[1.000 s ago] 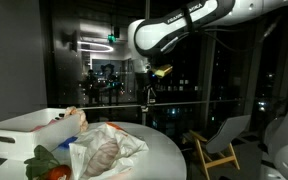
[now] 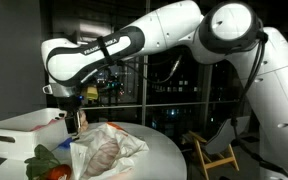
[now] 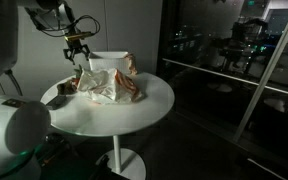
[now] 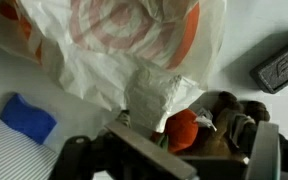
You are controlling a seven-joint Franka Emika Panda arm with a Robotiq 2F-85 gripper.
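My gripper point(image 2: 74, 118) hangs over the left part of the round table, by the front of the white box point(image 2: 24, 134) and near the crumpled plastic bag point(image 2: 112, 150). In the wrist view its fingers reach in from the bottom edge, standing apart, and I see nothing held between them. The bag point(image 4: 114, 45), white with orange print, fills the top of that view. Close to the fingers lie a red-orange item point(image 4: 181, 130) and some brown and dark things point(image 4: 224, 125), which I cannot identify.
A black block with pale lettering point(image 4: 281, 66) lies at the right in the wrist view, a blue item point(image 4: 28, 118) at the left. Green leaves point(image 2: 42, 160) and a red round item point(image 2: 59, 172) sit at the table's front. The table's right side point(image 2: 162, 148) is bare.
The arm has swung left and lowered, from above the table's right part to beside the white box. The box, the bag and the red and green items look unmoved.
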